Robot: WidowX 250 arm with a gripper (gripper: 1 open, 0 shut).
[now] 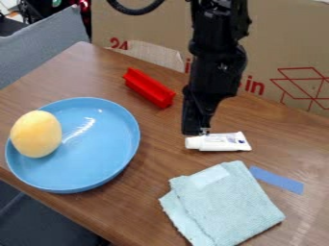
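My black gripper (197, 126) hangs over the wooden table just above the capped left end of a white tube (221, 141); it looks shut, with nothing visible between its fingers. A blue plate (96, 154) on the left holds a yellow oval object (37, 133) near its left rim. A red object (149, 86) lies behind, and a folded pale-blue cloth (221, 205) lies at the front right.
A cardboard box (290, 72) stands along the back. A strip of blue tape (278, 181) is on the table at right. Bare table lies at the far left behind the plate and at the right.
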